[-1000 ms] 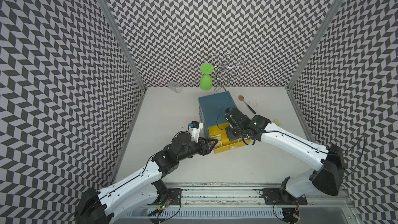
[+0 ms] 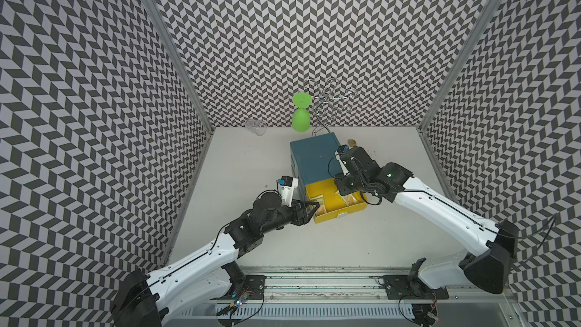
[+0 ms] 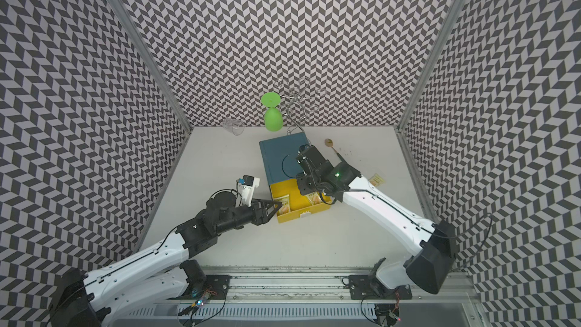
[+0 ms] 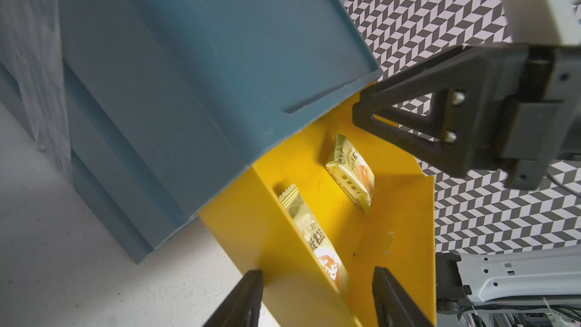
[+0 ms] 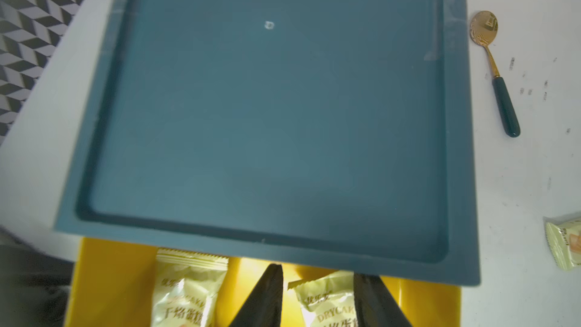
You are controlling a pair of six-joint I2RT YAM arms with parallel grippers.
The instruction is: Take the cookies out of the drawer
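Observation:
The blue cabinet (image 5: pixel 272 97) has its yellow drawer (image 2: pixel 333 212) pulled out at the front. Two wrapped cookies lie inside, one along the left wall (image 5: pixel 187 284) and one further right (image 5: pixel 326 299). In the left wrist view, my left gripper is shut on the drawer's left wall, its fingers either side of it. My right gripper is part open above the drawer, its fingertips by the right-hand cookie; whether that lies between them is unclear. A third packet (image 5: pixel 566 242) lies on the table to the right.
A spoon (image 5: pixel 505 103) lies right of the cabinet. A green object (image 2: pixel 300 120) and wire rack stand behind it, with a clear cup (image 2: pixel 256 126) at back left. The table (image 2: pixel 236 169) is mostly clear at left and front.
My right arm has moved right and up in the top left view, now covering more of the spoon. My left arm and the drawer look almost unchanged.

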